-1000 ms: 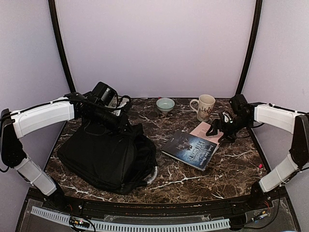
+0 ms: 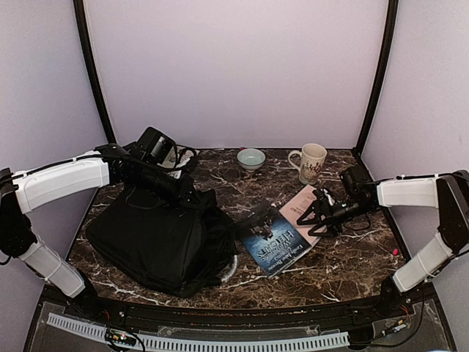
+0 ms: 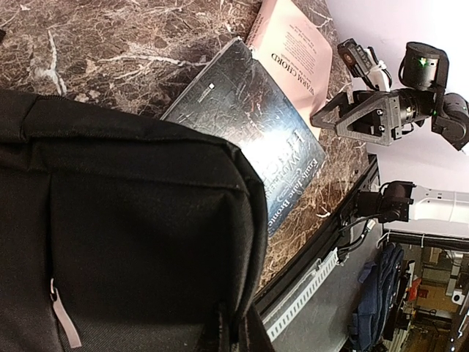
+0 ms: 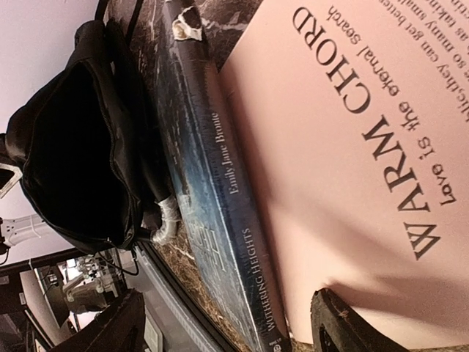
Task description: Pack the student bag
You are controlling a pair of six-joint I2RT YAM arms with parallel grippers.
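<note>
My left gripper [image 2: 183, 192] is shut on the top edge of the black bag [image 2: 146, 242], whose fabric fills much of the left wrist view. In the right wrist view the bag's dark opening [image 4: 80, 161] shows. The blue Wuthering Heights book [image 2: 271, 238] lies beside the bag, against the pink Warm Chord book [image 4: 352, 183], which lies at its right. My right gripper [image 2: 315, 224] is low over the books, its fingers parted, at the pink book near the blue book's spine; I see nothing clearly held between them.
A pale bowl [image 2: 250, 159] and a large mug [image 2: 311, 163] stand at the back of the marble table. Bare table shows in front of the books and at the right.
My right gripper has moved down and toward the front left. The blue book has shifted leftward and forward, uncovering more of the pink book. The left arm and bag are nearly still.
</note>
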